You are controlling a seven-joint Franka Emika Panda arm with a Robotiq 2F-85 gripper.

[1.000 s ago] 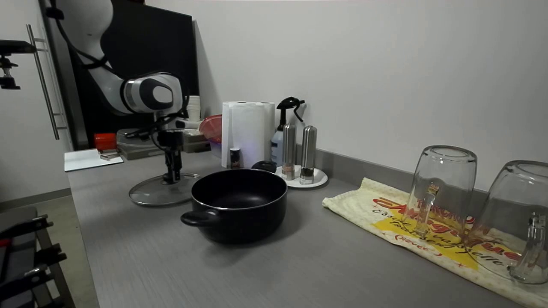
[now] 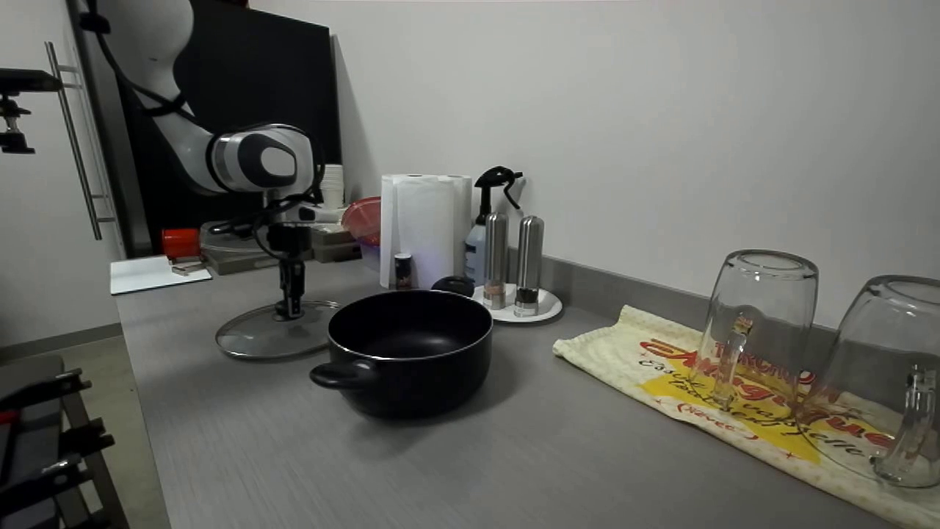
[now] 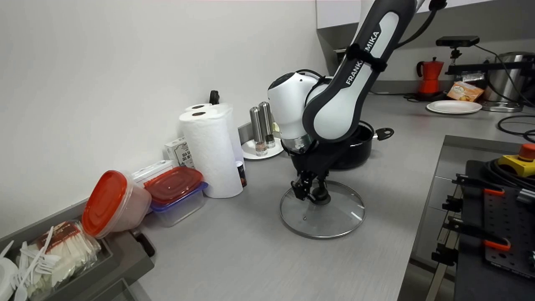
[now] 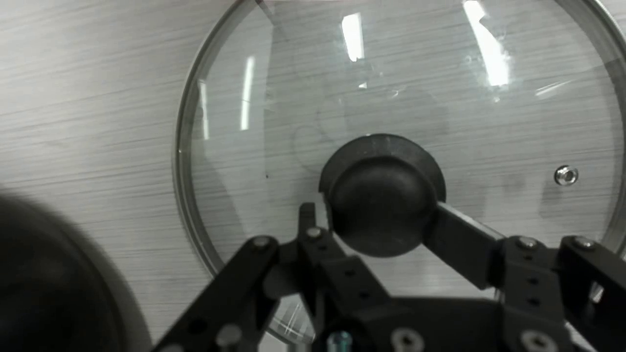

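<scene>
A round glass lid point(image 3: 321, 223) with a metal rim and a black knob point(image 4: 381, 199) is level, at or just above the counter; I cannot tell whether it touches. My gripper points down and is shut on the knob, one finger point(image 4: 463, 237) on its right side and the other on its left. In the first exterior view the gripper point(image 2: 288, 308) stands over the lid, left of an empty black pot point(image 2: 423, 379). The pot's dark edge point(image 4: 53, 281) also shows at the lower left of the wrist view.
Paper towel rolls point(image 2: 427, 229), a spray bottle point(image 2: 476, 247) and two steel grinders point(image 2: 529, 256) on a white plate stand along the wall. Two glass mugs point(image 2: 758, 300) rest upside down on a cloth point(image 2: 608, 348). Lidded plastic containers point(image 3: 113, 203) sit further along. The counter's front is clear.
In the first exterior view the lid and my gripper have shifted together slightly left and toward the camera. The pot has stayed in place.
</scene>
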